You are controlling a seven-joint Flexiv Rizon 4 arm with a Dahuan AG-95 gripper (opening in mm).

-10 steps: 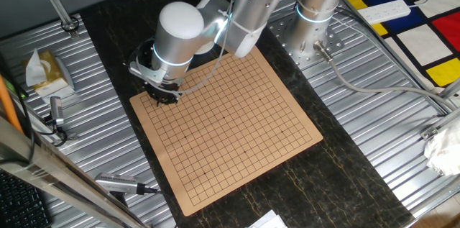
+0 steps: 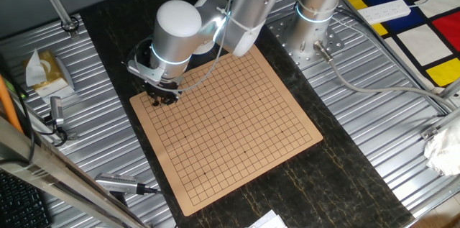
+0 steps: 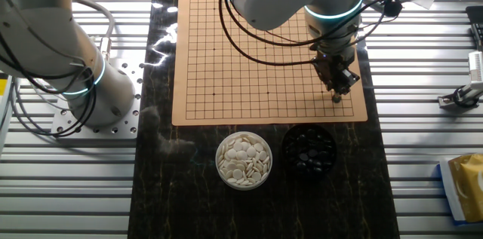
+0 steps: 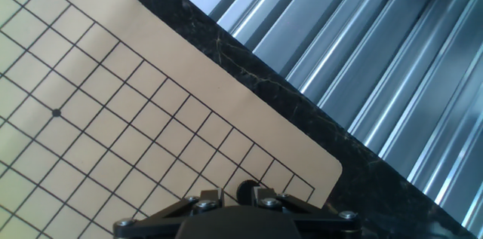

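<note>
A wooden board (image 2: 237,124) with a grid lies on the dark tabletop. Over one corner of it is my gripper, pointing down with its fingers apart. A black stone (image 4: 247,191) shows in the gap between the fingertips, nearer the right-hand finger (image 4: 266,198), and appears to rest on the board near the corner. In exterior view 2 a small dark piece (image 3: 336,98) sits just under the fingers. The gripper's body hides part of the stone in the wrist view.
A bowl of white stones (image 3: 244,161) and a black bowl of black stones (image 3: 309,152) stand beside the board. The rest of the visible grid is bare. A tissue box (image 2: 50,75) lies off to the side on the ribbed metal surface (image 2: 97,124).
At the board corner, the gripper's fingers have spread apart over the last second. The arm has otherwise hardly moved.
</note>
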